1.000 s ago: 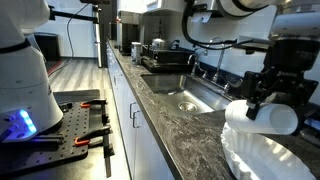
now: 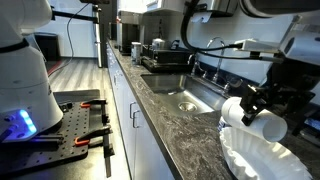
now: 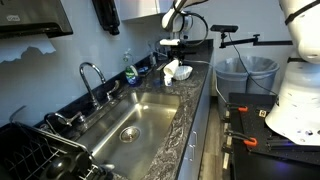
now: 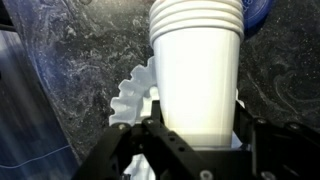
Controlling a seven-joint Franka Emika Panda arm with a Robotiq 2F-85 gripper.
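Note:
A stack of white cups (image 4: 198, 75) lies tilted in my gripper, which is shut on it. The rims at the far end of the stack show in the wrist view, and the fingertips are partly hidden behind the cups. In exterior view 1 the same cups (image 2: 255, 119) hang at an angle above a white fluted bowl (image 2: 265, 155) on the counter. The wrist view shows part of this bowl (image 4: 130, 103) below and left of the cups. From exterior view 2 the arm and bowl (image 3: 180, 72) look small at the counter's far end.
A sink (image 2: 186, 102) is set into the dark speckled counter (image 2: 165, 115), with its faucet (image 2: 218, 62) at the back. A blue object (image 4: 257, 12) is close to the cup rims. Bottles (image 3: 131, 74) stand along the wall. A small white bottle stands on the counter between bowl and sink.
The cups have swung from nearly level to a steeper tilt and shifted somewhat to the left over the bowl. My gripper stays shut on them, and the bowl appears still.

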